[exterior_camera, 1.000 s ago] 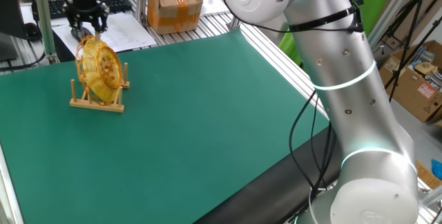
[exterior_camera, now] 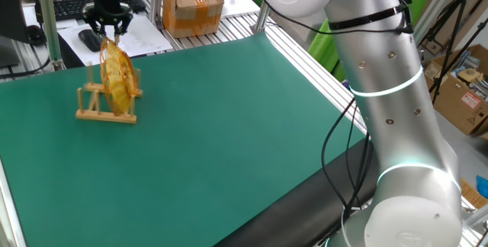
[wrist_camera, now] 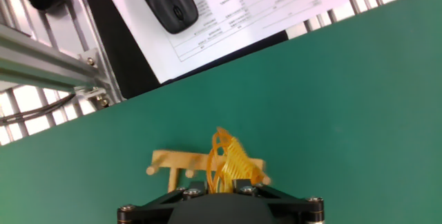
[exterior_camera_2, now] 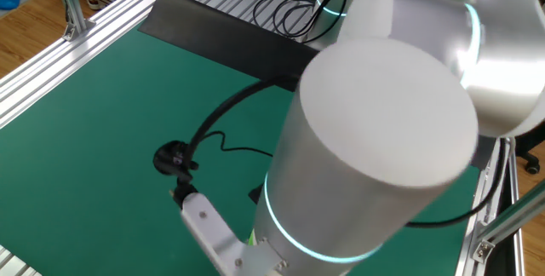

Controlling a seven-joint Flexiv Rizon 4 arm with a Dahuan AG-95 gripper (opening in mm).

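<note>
A yellow woven basket stands on edge in a small wooden rack on the green table's far left side in exterior view 1. Right above it, my gripper points down and is shut on the basket's upper rim. From the wrist view, the basket's yellow weave and orange rim rise just beyond the gripper, over the rack's rail. The gripper's body covers the lower part of basket and rack there. Exterior view 2 shows the arm but neither the basket nor the fingertips.
Behind the table edge lie white papers and a black mouse. A metal post rises near the rack's side. An open cardboard box sits farther back. The green table is clear in the middle and right.
My gripper has shifted to the right in exterior view 1, and the basket's top has moved with it. The basket has turned from showing its face to nearly edge-on. The rack has stayed put.
</note>
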